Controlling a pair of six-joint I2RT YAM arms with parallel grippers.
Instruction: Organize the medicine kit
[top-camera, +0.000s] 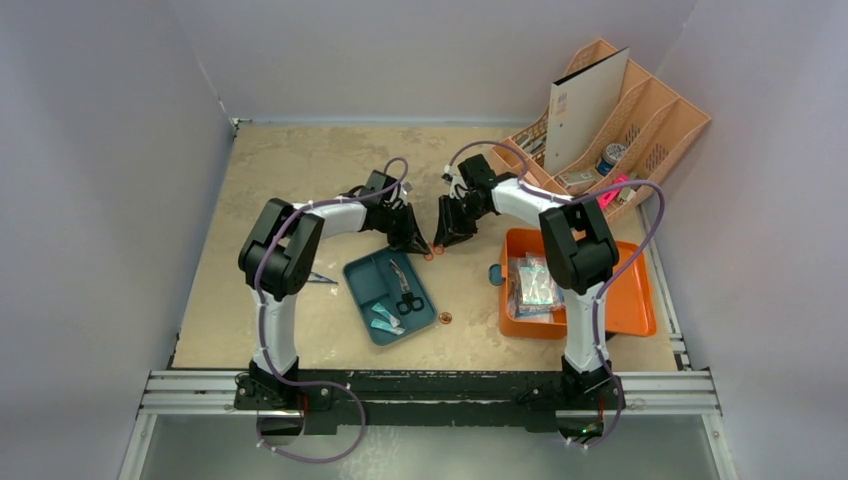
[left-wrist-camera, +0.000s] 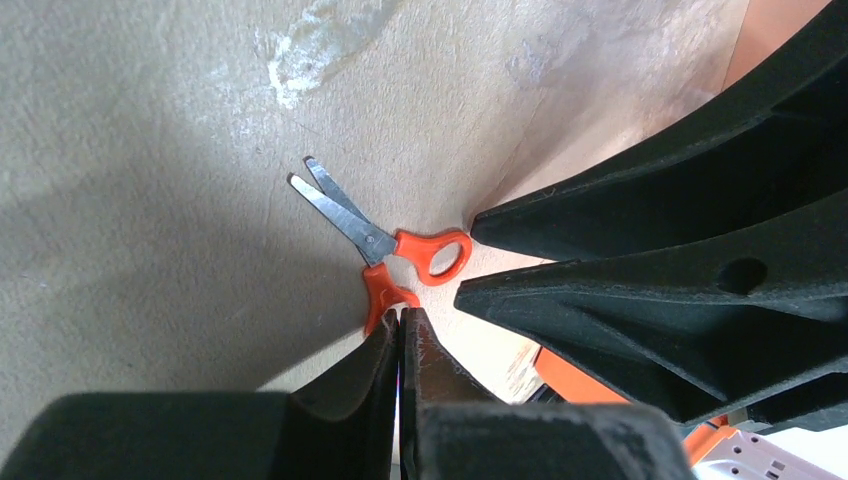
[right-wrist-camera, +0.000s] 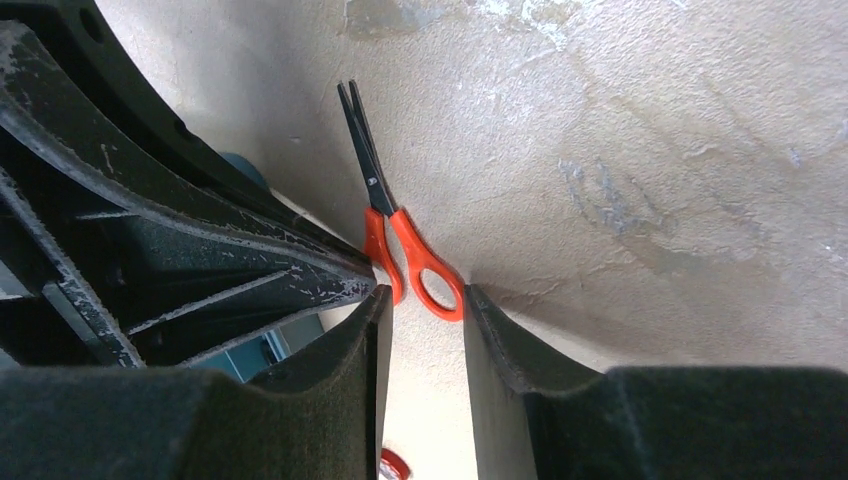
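Observation:
A small pair of scissors (right-wrist-camera: 374, 180) with orange handles lies flat on the table, handle rings toward the front. My right gripper stands open over it, one handle ring (right-wrist-camera: 447, 308) between its fingertips. On the other ring (left-wrist-camera: 378, 292) are the tips of my left gripper. Its fingers are closed together, and nothing shows between them. In the top view the two grippers nearly meet, hiding the blades. Just in front is a teal tray (top-camera: 361, 299), holding black-handled scissors (top-camera: 407, 290) and light-blue packets (top-camera: 385, 320).
An open orange box (top-camera: 505, 315) with clear packets (top-camera: 537, 287) stands at the right, partly under the right arm. A small round item (top-camera: 445, 317) lies right of the tray, tweezers (top-camera: 321, 278) left of it. A peach organizer (top-camera: 664, 118) fills the back right corner. The back left is free.

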